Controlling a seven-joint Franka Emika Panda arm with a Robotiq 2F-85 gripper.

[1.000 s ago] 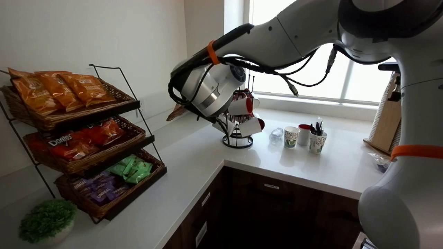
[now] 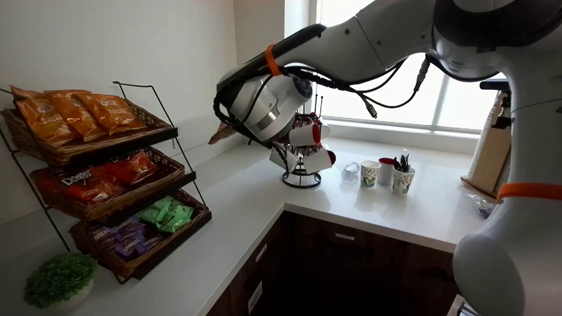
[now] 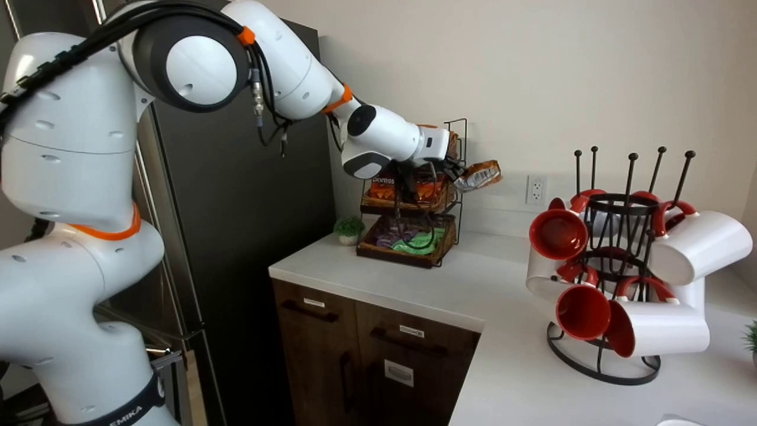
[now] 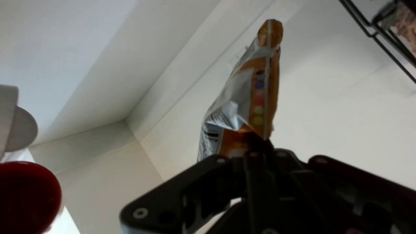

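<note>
An orange and silver snack bag (image 4: 249, 89) stands out from the fingertips of my gripper in the wrist view. The fingers are shut, pinching the bag by its near edge. In exterior view 2 the same bag (image 3: 479, 175) is held in the air beside the wicker rack, above the counter. Exterior view 1 shows only the brown-orange end of the bag (image 2: 221, 134) past the arm's wrist, which hides the fingers there.
The three-tier rack (image 2: 163, 138) holds orange bags (image 2: 113, 113), red Doritos bags (image 2: 89, 184), and purple and green packets. A mug tree (image 3: 617, 284) with red-and-white mugs stands on the counter. Cups (image 2: 369, 174) sit by the window. Counter (image 2: 237, 195) between rack and mugs is clear.
In exterior view 1 the wrist and the bag have risen slightly, with the bag's end shifting a little left. The rack, mugs and cups stay where they were.
</note>
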